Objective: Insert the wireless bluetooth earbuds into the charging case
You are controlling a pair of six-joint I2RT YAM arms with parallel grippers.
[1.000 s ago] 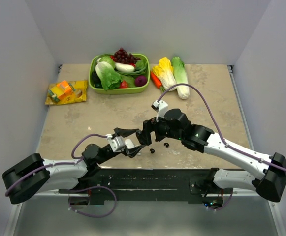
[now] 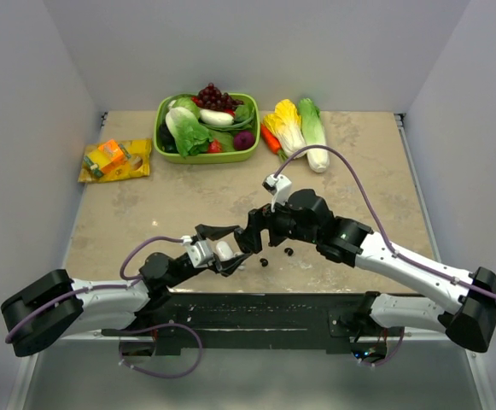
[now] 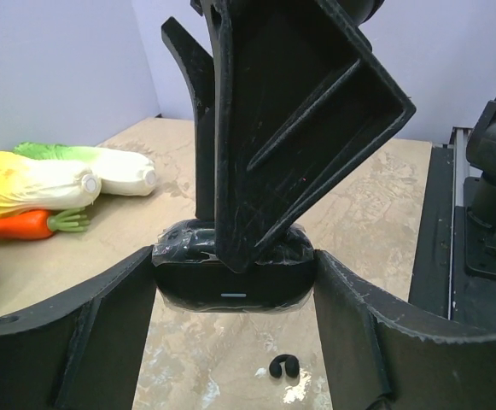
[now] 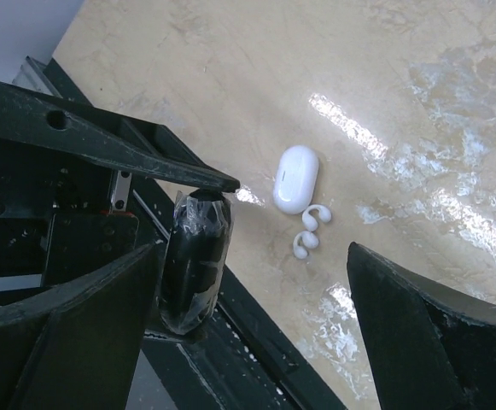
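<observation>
My left gripper is shut on the black charging case (image 3: 205,290), one finger on each side, above the table. In the right wrist view the case (image 4: 195,265) looks wrapped in clear film. My right gripper stands open, with wide space between its fingers. One right finger (image 3: 299,128) crosses in front of the case in the left wrist view and hides part of it; whether they touch I cannot tell. On the table lie black earbuds (image 2: 265,262), also seen as a small dark shape (image 3: 284,366) in the left wrist view.
A white case (image 4: 296,178) lies on the table below, with white earbuds (image 4: 311,229) beside it. The green vegetable basket (image 2: 205,158), yellow bag (image 2: 128,171), carrot (image 2: 273,143) and cabbages (image 2: 312,137) are farther back. The middle of the table is mostly bare.
The left arm has moved a touch leftward, still gripping the case.
</observation>
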